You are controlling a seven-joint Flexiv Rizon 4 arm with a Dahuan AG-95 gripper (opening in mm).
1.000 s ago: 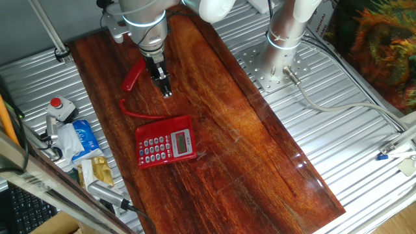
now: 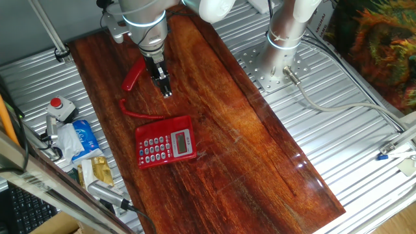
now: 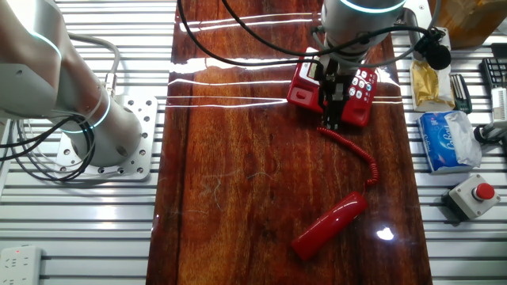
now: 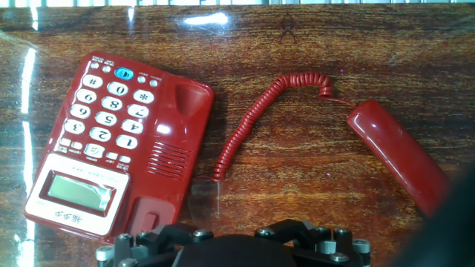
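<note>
A red desk phone (image 2: 166, 142) with a grey keypad and small display lies flat on the wooden board, its handset cradle empty. Its red handset (image 3: 329, 226) rests on the board, apart from the base. The coiled red cord (image 4: 261, 111) curves between them. My gripper (image 2: 167, 95) hangs over the board, pointing down, between base and handset in exterior view 1. In exterior view 2 the gripper (image 3: 330, 124) overlaps the phone base. Nothing shows held at its tips. The wrist view shows only its dark upper parts at the bottom, so how far the gripper is open is unclear.
The wooden board (image 2: 260, 169) is bare beyond the phone. Along one side sit a red-topped emergency button (image 2: 60, 107), a blue-and-white tissue pack (image 2: 83, 139) and a gold packet (image 2: 101, 170). The arm's base plate (image 2: 263, 71) stands on the slatted metal table opposite.
</note>
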